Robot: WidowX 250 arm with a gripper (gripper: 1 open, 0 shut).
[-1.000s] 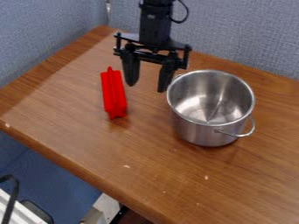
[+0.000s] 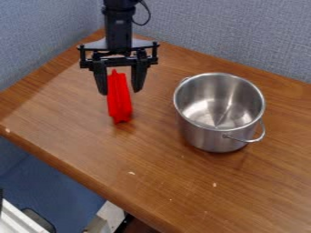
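A black gripper (image 2: 119,80) hangs over a long red object (image 2: 119,102), its two fingers spread to either side of that object's upper end. The red object lies on the wooden table; whether the fingers touch it is unclear. To the right stands a large empty steel pot (image 2: 219,111) with wire handles.
The wooden table (image 2: 145,187) has free room in front and at the right. A blue-grey wall (image 2: 243,36) runs behind it. At the lower left, past the table's edge, are a blue floor and some partly seen white and dark items.
The gripper has moved left from between the red object and the pot to over the red object. The pot and red object look unmoved.
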